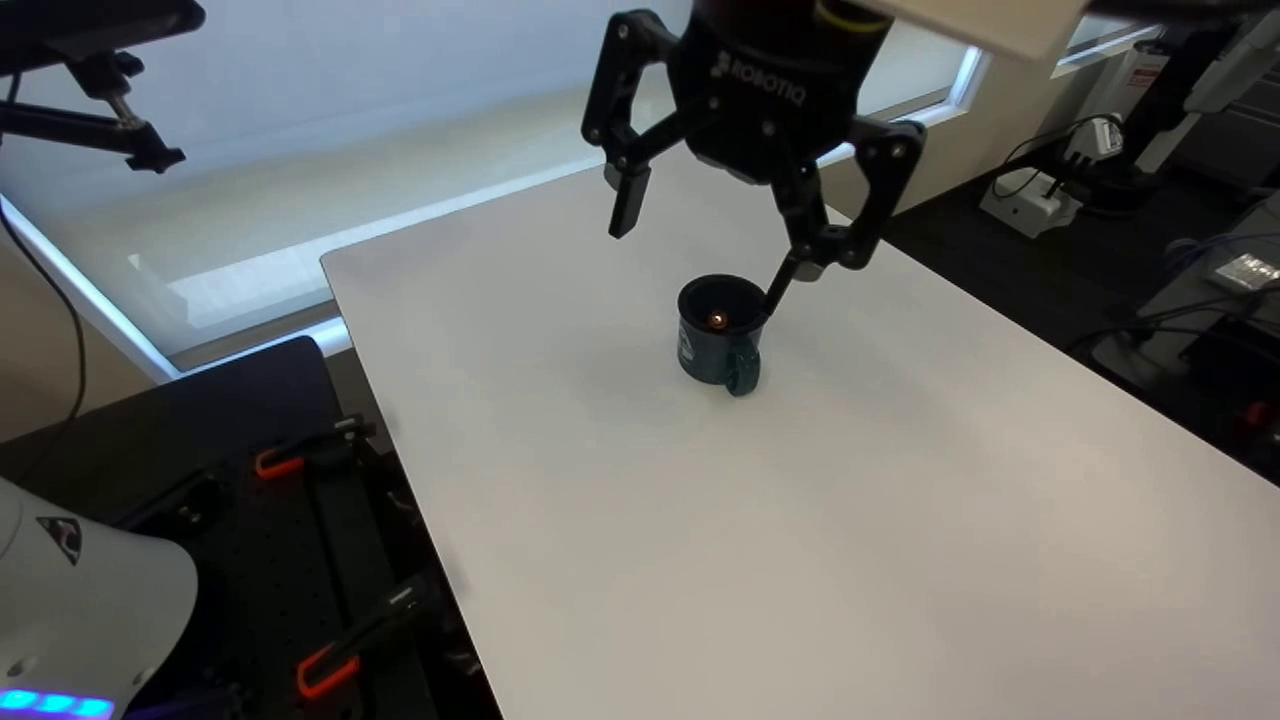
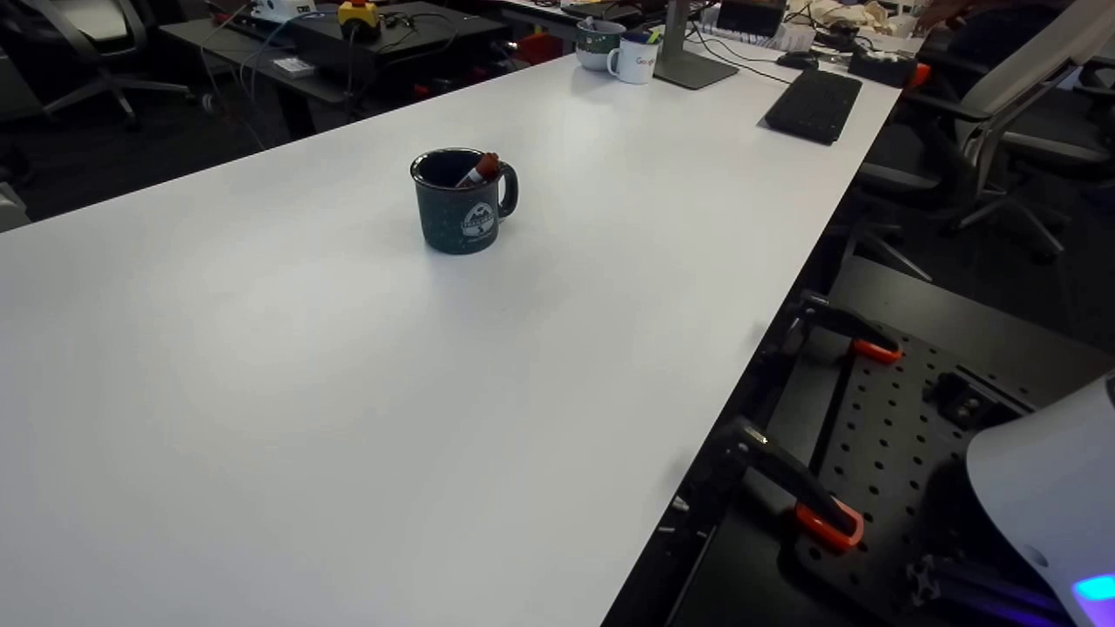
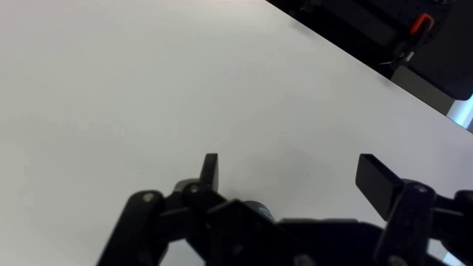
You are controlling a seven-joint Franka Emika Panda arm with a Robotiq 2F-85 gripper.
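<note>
A dark green mug (image 1: 702, 349) stands upright on the white table, its handle toward the viewer in exterior view 1. Inside it leans a marker with a reddish-brown end (image 2: 487, 165) that pokes above the rim. My gripper (image 1: 696, 262) hangs over the table near the mug, open wide with nothing between its fingers. One finger appears close to the mug's rim in exterior view 1; whether it touches cannot be told. In the wrist view the gripper is open over bare table, and only a sliver of the mug (image 3: 260, 209) shows behind it.
Most of the white table (image 2: 314, 418) is clear. Far along it stand a white mug (image 2: 634, 63), another dark cup (image 2: 598, 43), a monitor stand and a keyboard (image 2: 815, 104). Orange-tipped clamps (image 2: 831, 526) sit along the robot's base beside the table edge.
</note>
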